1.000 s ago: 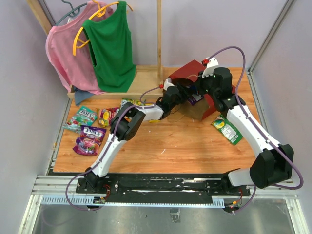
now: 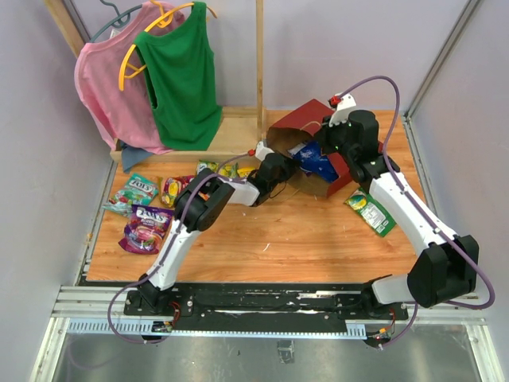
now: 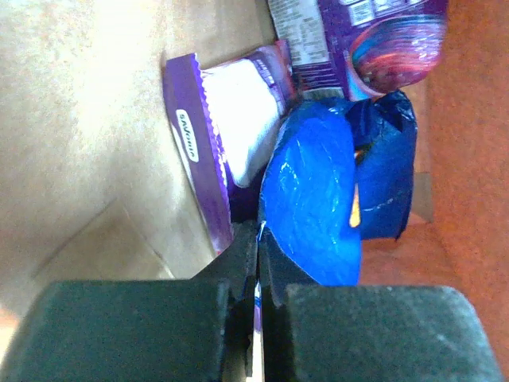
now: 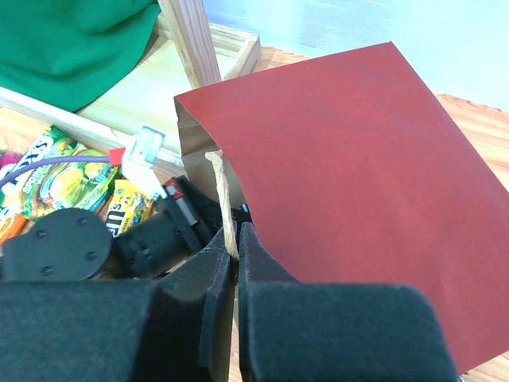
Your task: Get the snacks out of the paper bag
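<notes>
The red paper bag point(image 2: 306, 119) lies on its side at the back right, its mouth facing left. Inside it, a blue snack packet point(image 3: 310, 191) has its near edge pinched by my left gripper, which is shut on it. Two purple snack packets, one at the left point(image 3: 199, 151) and one at the top point(image 3: 390, 44), lie beside and beyond the blue one. My right gripper is shut on the bag's twisted paper handle point(image 4: 222, 187), above the bag's upper side.
Several snack packets lie on the left of the table, among them a purple one point(image 2: 146, 229) and a teal one point(image 2: 134, 193). A green packet point(image 2: 371, 212) rests under the right arm. The wooden clothes rack point(image 2: 238, 131) stands behind. Bare table lies front and centre.
My left gripper has closed on the blue packet's edge and drawn back left, toward the bag's mouth; the blue packet has come along. My right gripper keeps its place on the handle.
</notes>
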